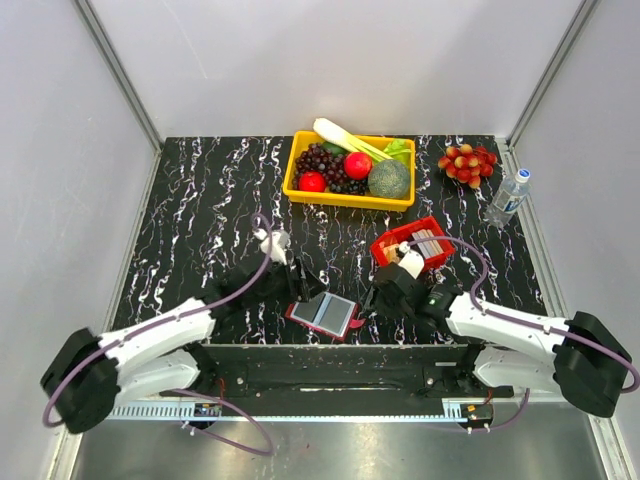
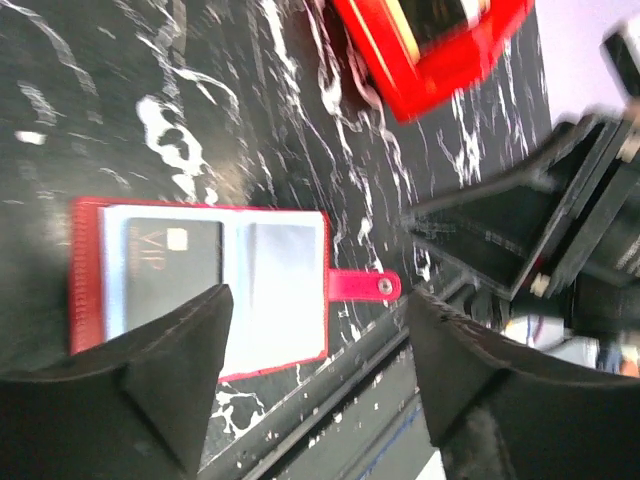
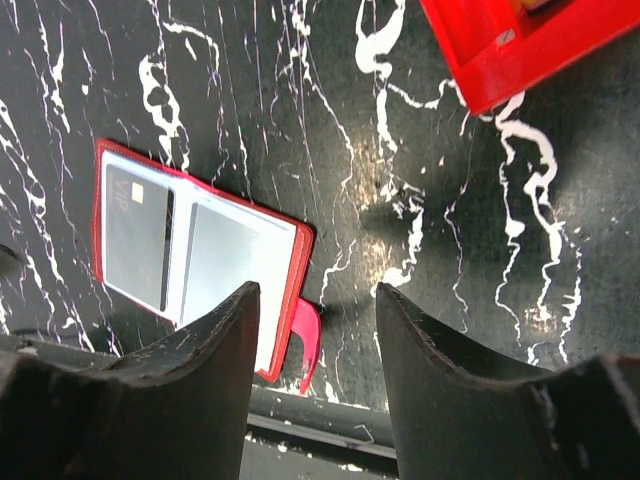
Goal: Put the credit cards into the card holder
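Observation:
The card holder (image 1: 322,313) lies spread open on the black marbled surface near its front edge, red outside with clear sleeves inside. Its red strap (image 2: 362,285) points to the right. In the left sleeve a dark card (image 3: 136,236) with a small light square shows. The red basket (image 1: 413,246) at the right holds more cards (image 1: 427,242). My left gripper hovers over the holder, its fingers apart with nothing between them. To the holder's right, my right gripper is also open and empty, above bare surface beside the strap.
A yellow crate (image 1: 350,200) of fruit and vegetables stands at the back. A bunch of red fruit (image 1: 467,164) and a water bottle (image 1: 508,198) are at the back right. Both grippers are close together around the holder; the left rear surface is free.

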